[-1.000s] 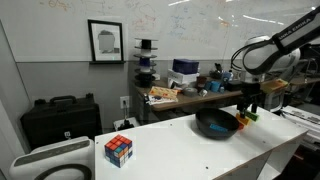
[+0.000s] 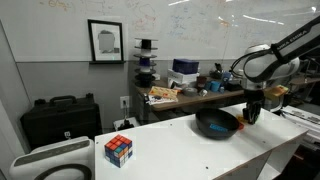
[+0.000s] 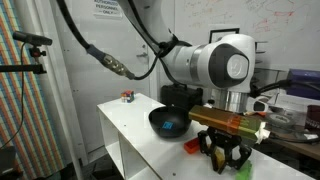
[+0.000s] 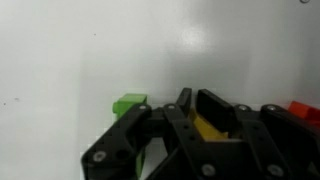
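Observation:
My gripper [image 3: 227, 160] is low over the white table at its right end, pointing down. A yellow block [image 4: 207, 130] shows just behind and below the fingertips in the wrist view, partly hidden by the fingers. The fingertips look close together there, and whether they grip the block cannot be made out. A green block [image 4: 130, 104] lies to the left of the fingers, partly covered. On the right edge of that view is a red block [image 4: 302, 111]; exterior view 2 has this red block [image 3: 193, 146] between the gripper and the pan.
A black pan [image 3: 170, 124] with something blue inside stands left of the gripper. Far down the table sits a colourful cube [image 2: 118, 150]. Between cube and pan the white tabletop [image 2: 165, 140] is clear. A cluttered shelf [image 2: 185, 98] runs behind.
The gripper has come down toward the table beside the pan. It now covers the green block that showed beside it earlier in exterior view 1. Pan and cube have not moved.

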